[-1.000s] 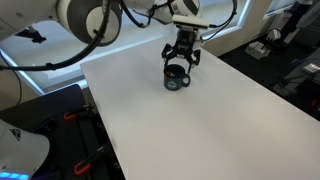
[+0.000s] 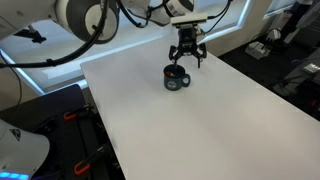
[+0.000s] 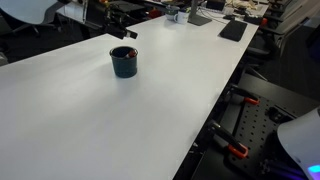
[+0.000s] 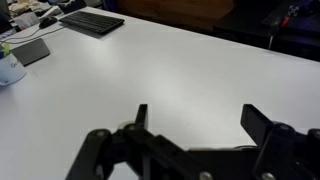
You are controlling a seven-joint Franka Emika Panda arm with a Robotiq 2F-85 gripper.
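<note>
A dark mug [image 2: 176,78] stands upright on the white table, its handle turned to the right in exterior view 1. Something small and reddish shows inside the mug [image 3: 124,62] near its rim. Just behind and above it, my gripper [image 2: 187,60] stands open, fingers spread, with nothing seen between them. In the wrist view the two dark fingers of the gripper are wide apart over bare table; a dark curved edge low between them is too cut off to name surely.
The white table [image 2: 200,130] is clear in front of the mug. A black keyboard [image 4: 91,22] lies at the table's far edge, and a white cup [image 4: 9,68] stands at the left of the wrist view. A dark cart [image 3: 265,115] borders the table.
My gripper has moved up and back from above the mug, slightly to the right in exterior view 1. The mug has stayed in place.
</note>
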